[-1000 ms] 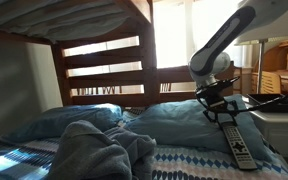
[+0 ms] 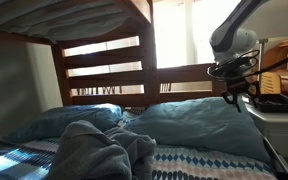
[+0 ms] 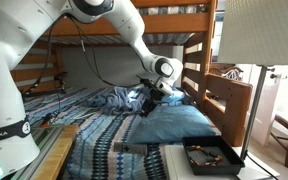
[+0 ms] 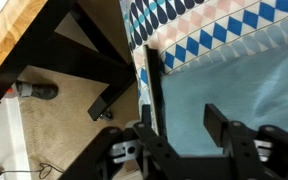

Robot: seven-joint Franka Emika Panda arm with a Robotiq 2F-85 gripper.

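Observation:
The remote control shows in the wrist view as a narrow dark bar, nearly edge-on, with a pale side. It runs along the bed's edge below the fingers of my gripper, which is not shut on it. In exterior view 1, my gripper hangs at the right, over the blue pillow and close to the white nightstand. The remote cannot be made out clearly there. In exterior view 2, my gripper is over the bed; its fingertips are too small to read.
A black tray with small things inside stands on the nightstand. A grey blanket is bunched on the bed. The wooden headboard stands behind the pillows. A small grey object is near the bed's edge. Below lies floor with a cable and a small dark object on it.
My gripper has moved right, toward the nightstand, and slightly up. The remote's white, buttoned face, plain to see hanging from the gripper before, no longer shows in exterior view 1.

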